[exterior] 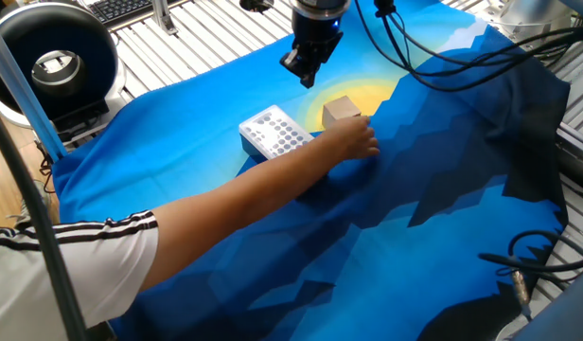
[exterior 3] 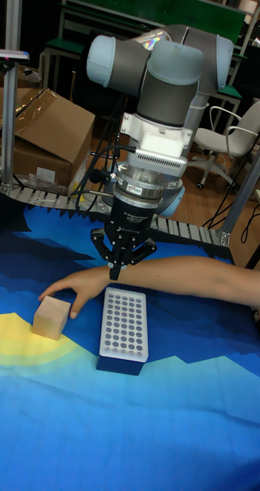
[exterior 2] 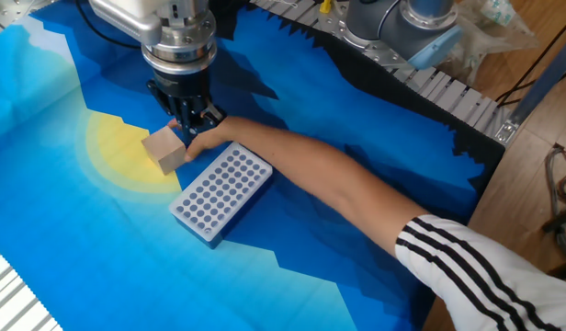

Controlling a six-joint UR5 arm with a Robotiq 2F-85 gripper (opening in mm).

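My gripper (exterior 3: 115,273) hangs above the table, its black fingers drawn together at the tips and nothing showing between them. A plain wooden cube (exterior: 340,111) rests on the yellow patch of the cloth, also seen as a tan cube (exterior 2: 164,150) in exterior view 2. A person's hand (exterior 3: 87,286) is right beside the cube; whether it touches is unclear. Close by lies a box with a white, hole-patterned top (exterior 2: 221,192) and dark blue sides. In exterior view 3 the gripper appears above the box's far end, apart from it. The forearm partly hides the box in exterior view 1.
A person's arm (exterior: 237,205) reaches across the cloth beneath my gripper. Black cables (exterior: 443,68) loop at the back right in exterior view 1. The printed blue cloth (exterior 3: 67,438) is bare at the front in exterior view 3.
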